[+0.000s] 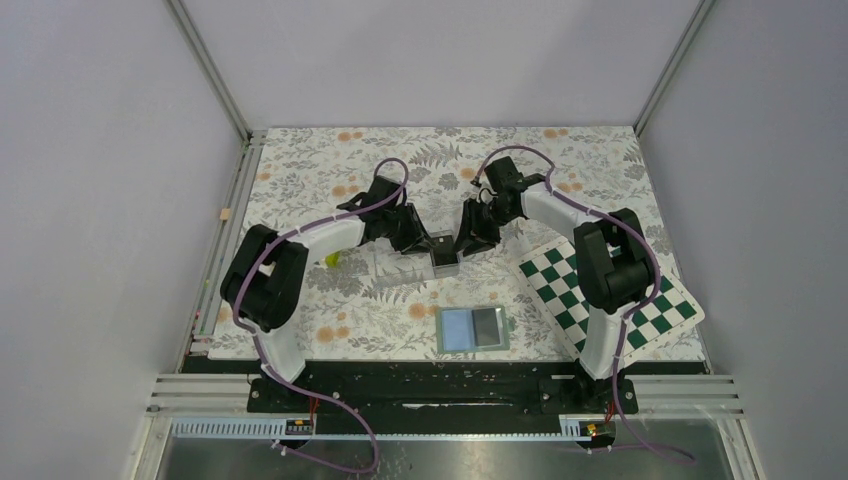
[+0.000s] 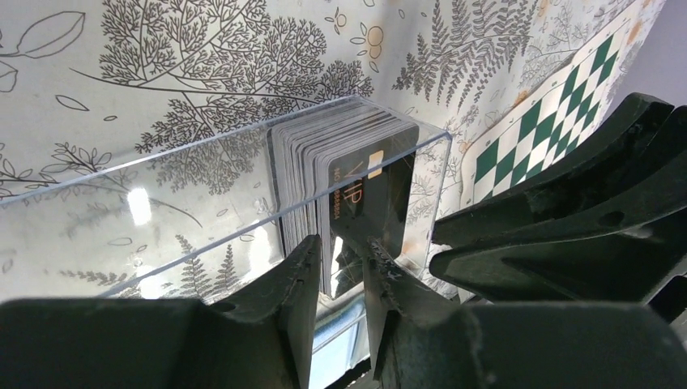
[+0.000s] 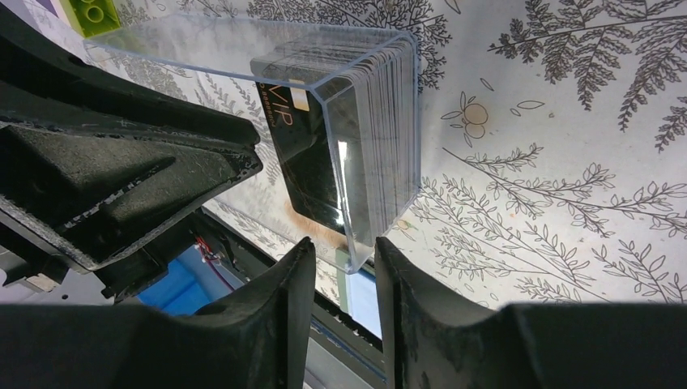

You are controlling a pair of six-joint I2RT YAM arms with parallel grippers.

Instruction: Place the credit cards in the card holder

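Note:
A stack of cards, a black one marked VIP point(image 2: 377, 203) at its face, stands on edge at the right end of a long clear box point(image 1: 400, 280). In the top view my left gripper point(image 1: 430, 244) is at the stack's left side and my right gripper point(image 1: 461, 248) at its right. Each wrist view shows a gap between its fingertips, left point(image 2: 340, 250) and right point(image 3: 343, 250), in front of the box; I see nothing held, though contact with the box is unclear. A flat blue-and-grey case point(image 1: 472, 329), perhaps the card holder, lies nearer the front.
A green-and-white checkered board point(image 1: 570, 300) lies to the right, partly under the right arm. Something yellow-green point(image 1: 332, 259) shows beside the left arm. The back of the patterned table is clear, and the two grippers are close together.

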